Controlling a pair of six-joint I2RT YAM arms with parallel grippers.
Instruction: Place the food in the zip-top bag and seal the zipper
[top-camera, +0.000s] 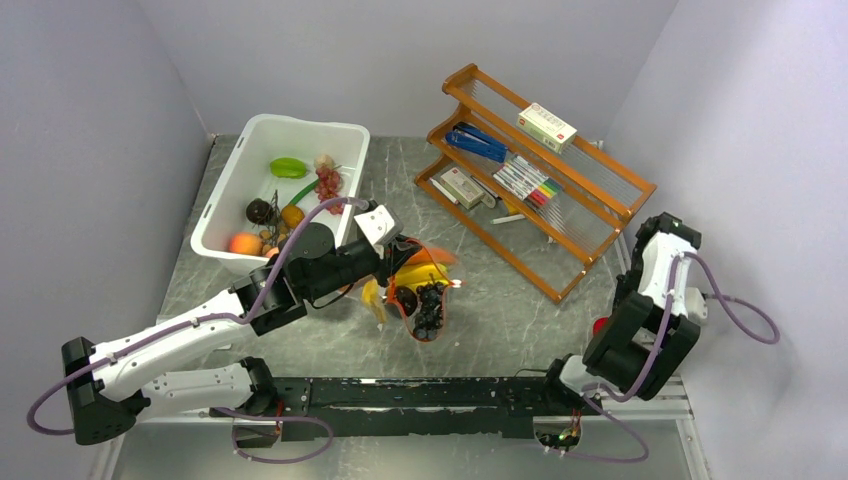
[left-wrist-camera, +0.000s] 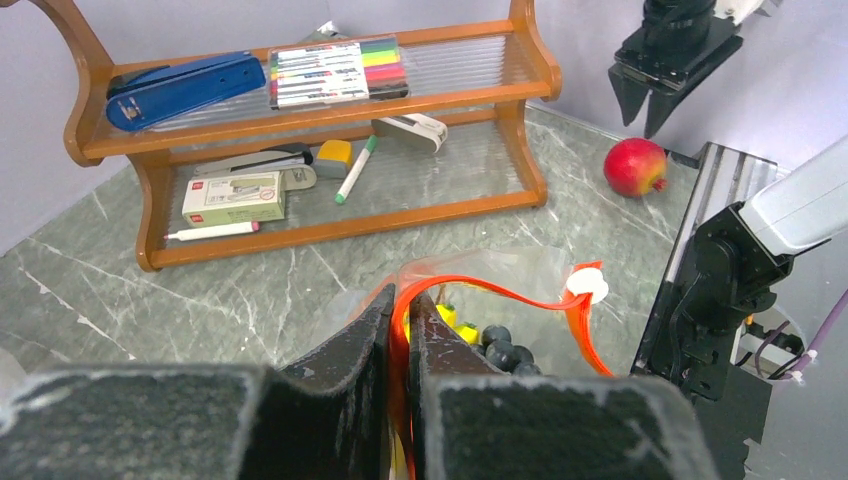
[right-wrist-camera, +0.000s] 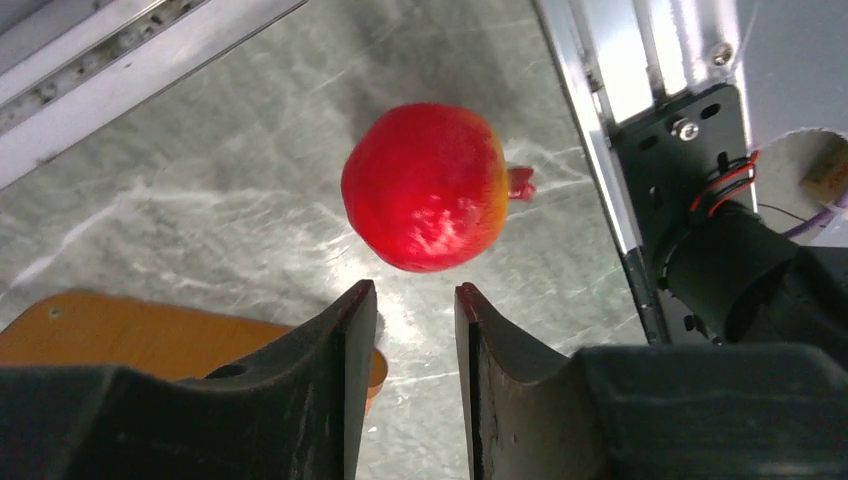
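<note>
My left gripper is shut on the orange-edged rim of the clear zip top bag (left-wrist-camera: 480, 275). The bag's mouth gapes to the right of the fingers, with a white slider (left-wrist-camera: 587, 284) at its far side. Inside it, dark grapes (top-camera: 429, 310) and a yellow item (top-camera: 420, 275) show through. At the table's right end lies a red pomegranate (left-wrist-camera: 635, 166). Over it hangs my right gripper, partly open; in the right wrist view the gap between its fingertips is empty and the pomegranate (right-wrist-camera: 425, 188) is beyond them.
A white bin (top-camera: 262, 120) with fruit and vegetables stands at the back left. The tilted wooden rack (top-camera: 560, 230) holds markers, a blue stapler and boxes at the back right. Clear table lies between bag and rack. A black rail (top-camera: 400, 405) runs along the front edge.
</note>
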